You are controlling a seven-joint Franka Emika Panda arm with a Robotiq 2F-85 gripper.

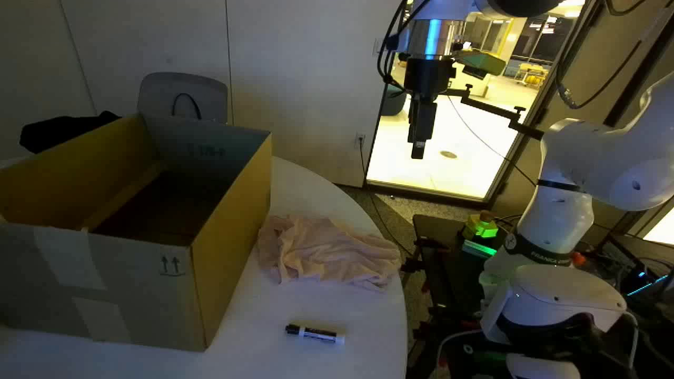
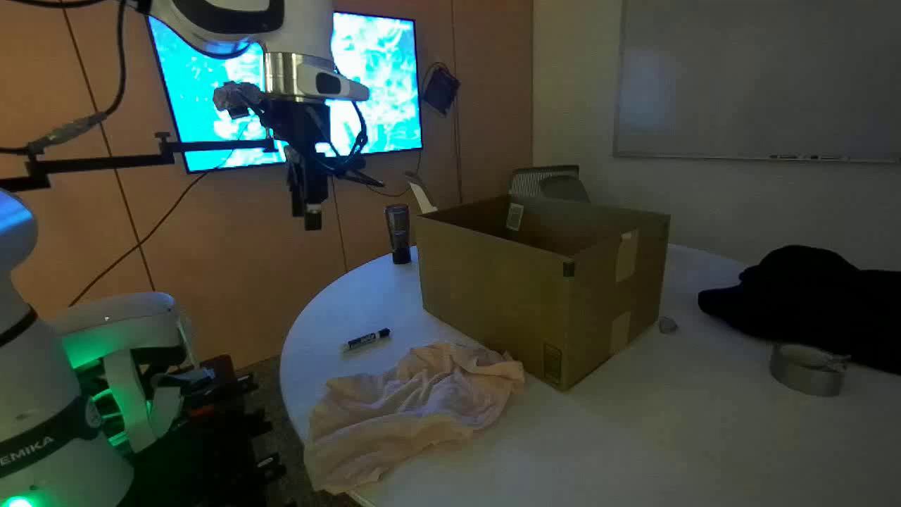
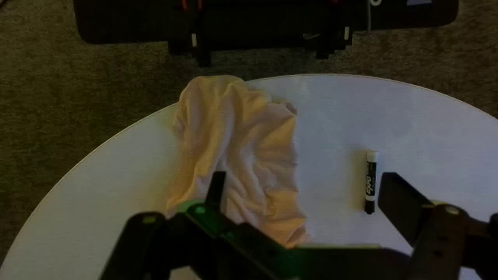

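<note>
My gripper is open, its two black fingers wide apart and nothing between them. In both exterior views it hangs high above the table's edge, pointing down and clear of everything. A crumpled pale pink cloth (image 3: 245,154) lies on the white table (image 1: 253,328), partly covered by the left finger in the wrist view. Apart from the cloth lies a black and white marker (image 3: 371,182), flat on the table. The large open cardboard box (image 1: 237,233) stands beside the cloth; its visible inside looks dark and its floor is partly hidden.
In exterior view 2 a dark upright bottle (image 2: 398,234) stands just left of the box. A black garment (image 2: 811,296) and a grey tape roll (image 2: 808,369) lie on the box's far side. Bare table surrounds the marker. A chair (image 1: 183,95) is behind the box.
</note>
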